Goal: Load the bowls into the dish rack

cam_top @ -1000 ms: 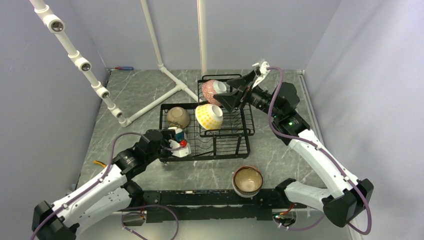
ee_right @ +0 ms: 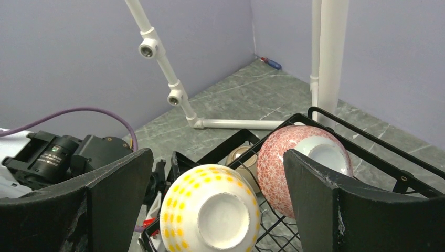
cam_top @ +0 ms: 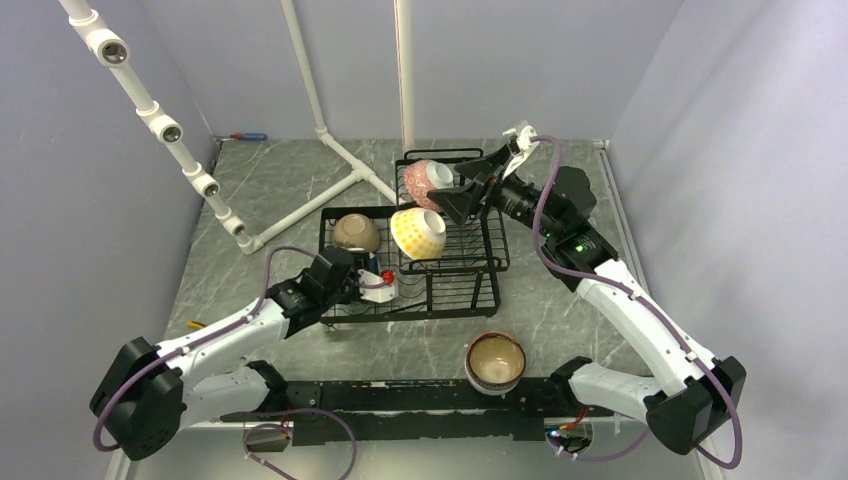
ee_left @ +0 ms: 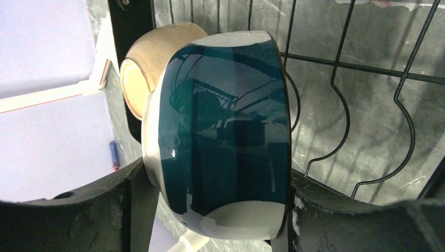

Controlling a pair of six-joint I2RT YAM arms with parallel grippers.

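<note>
My left gripper has its fingers either side of a teal-and-white bowl [ee_left: 225,131] on its side in the lower rack [cam_top: 460,310]; whether they grip it is unclear. A tan bowl [cam_top: 355,231] lies beside it. The upper tier holds a yellow-dotted bowl [cam_top: 418,233] and a pink patterned bowl [cam_top: 425,185]. My right gripper is open above these two, nothing between its fingers. A brown-and-white bowl [cam_top: 495,360] sits on the counter in front of the rack, right of center in the top view.
White pipe framework [cam_top: 300,212] stands behind and left of the rack, with a screwdriver [cam_top: 249,136] at the back left. The grey counter is otherwise clear to the right of the rack and at the back.
My left arm has moved forward and to the right, further over the lower rack around the teal bowl. The right arm has stayed still.
</note>
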